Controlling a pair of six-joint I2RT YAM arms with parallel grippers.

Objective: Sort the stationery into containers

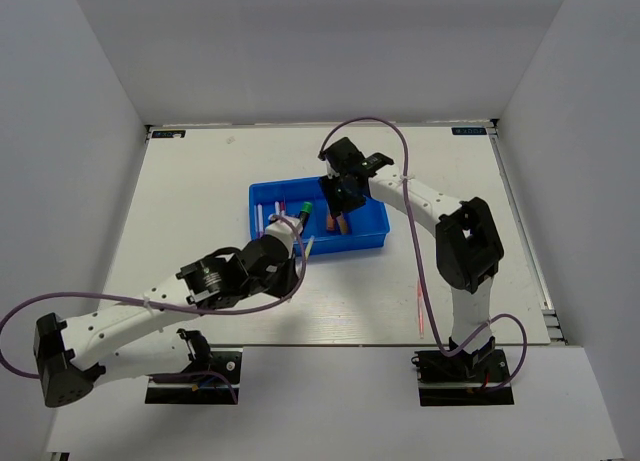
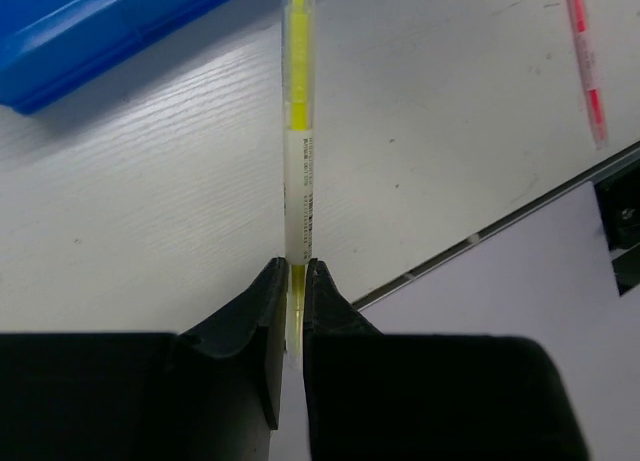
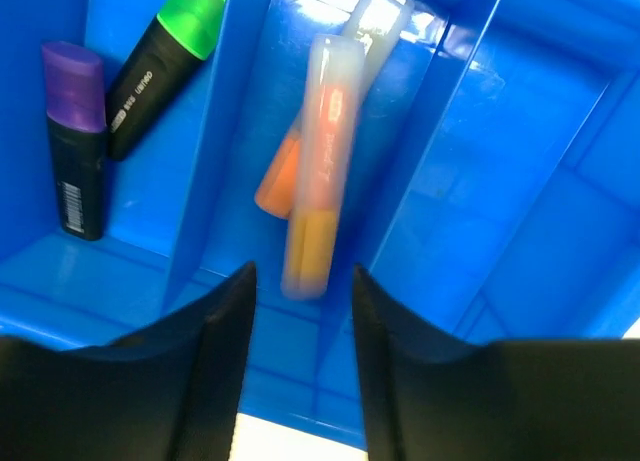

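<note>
My left gripper is shut on a slim yellow pen [image 2: 299, 171] with a white label, which points away from the fingers. In the top view that pen [image 1: 308, 248] is near the front wall of the blue box [image 1: 360, 244]. Above the box's middle compartment my right gripper stands open. Below its fingers, a clear-and-orange highlighter [image 3: 324, 161], slightly blurred, lies slantwise across a second orange one [image 3: 278, 179]. Beside them, past a divider, are a green-capped marker [image 3: 165, 66] and a purple-capped marker [image 3: 76, 136].
On the table's right side lies a thin pink pen [image 1: 420, 309], clear of both grippers. The box's right compartment [image 3: 500, 171] looks empty. White table [image 1: 350, 301] is bare in front of the box.
</note>
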